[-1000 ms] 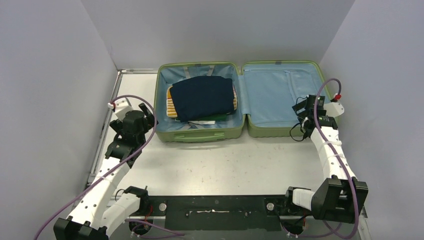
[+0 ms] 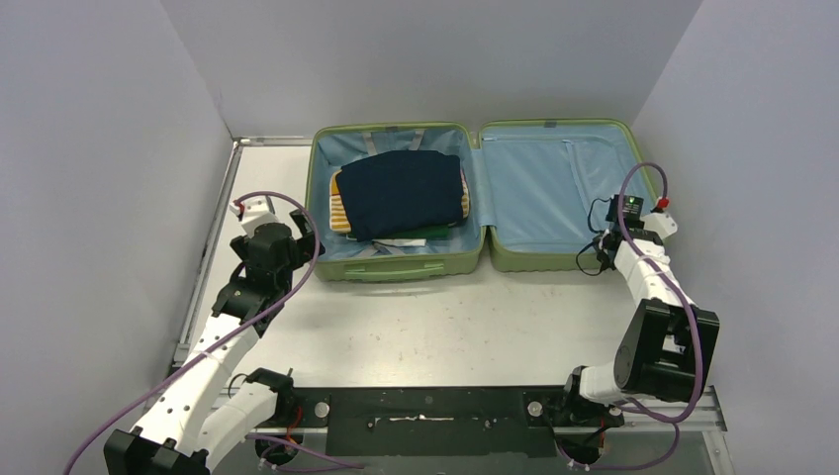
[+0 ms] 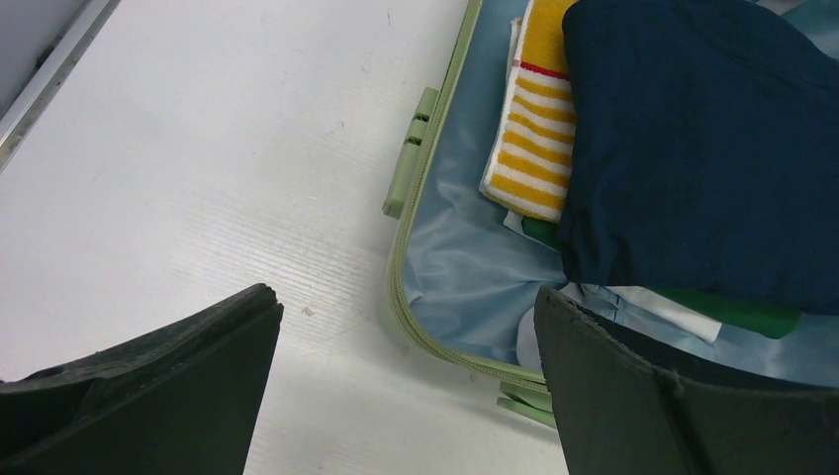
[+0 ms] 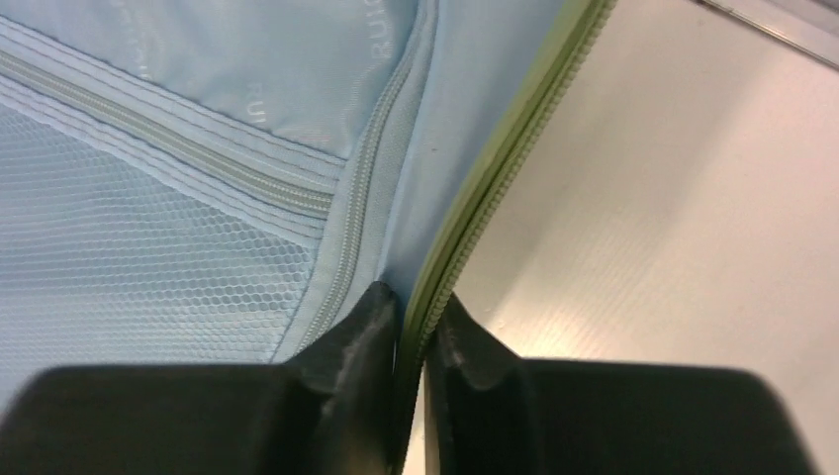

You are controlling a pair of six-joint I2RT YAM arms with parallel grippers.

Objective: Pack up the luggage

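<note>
A green suitcase lies open on the table, its left half (image 2: 396,268) holding folded clothes and its blue-lined lid half (image 2: 539,193) empty. On top of the pile is a dark navy garment (image 2: 401,195), with a yellow-and-white striped cloth (image 3: 534,148) beneath it. In the right wrist view, the fingers of my right gripper are shut on the lid's green zippered rim (image 4: 495,168), one on each side. My left gripper stands open at the suitcase's left front corner, its fingers apart, nothing held between them.
White table surface (image 2: 445,332) lies clear in front of the suitcase. Grey walls stand close at the left, back and right. A suitcase handle (image 2: 396,272) sticks out at the front of the left half.
My left gripper has shifted slightly right, toward the suitcase's left edge. The right arm has moved a little at the lid's right side. The clothes and suitcase look unmoved.
</note>
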